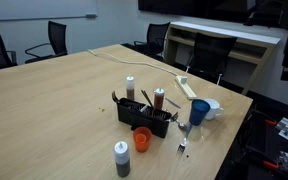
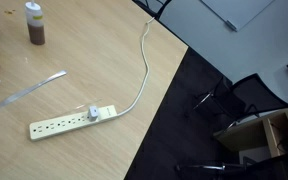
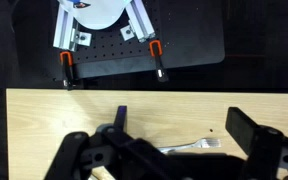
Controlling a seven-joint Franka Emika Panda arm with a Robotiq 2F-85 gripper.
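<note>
My gripper is open in the wrist view, with its black fingers (image 3: 246, 132) wide apart and nothing held between them. It is over the table's edge, and a fork (image 3: 199, 145) lies on the wood below, partly hidden by the gripper body. Exterior view 1 shows a fork (image 1: 182, 148) flat on the table, near a blue cup (image 1: 199, 112), a white mug (image 1: 214, 108) and an orange mug (image 1: 141, 139). Beside them stands a black caddy (image 1: 152, 122) with utensils in it. Part of the dark arm (image 1: 274, 20) shows at the upper right.
Bottles stand around the caddy, one white-capped bottle (image 1: 122, 160) in front. A power strip (image 2: 69, 123) with a cable lies near the table edge, and a flat utensil (image 2: 32, 88) rests nearby. Clamps (image 3: 158, 60) fix the black mount plate. The table's left side is clear.
</note>
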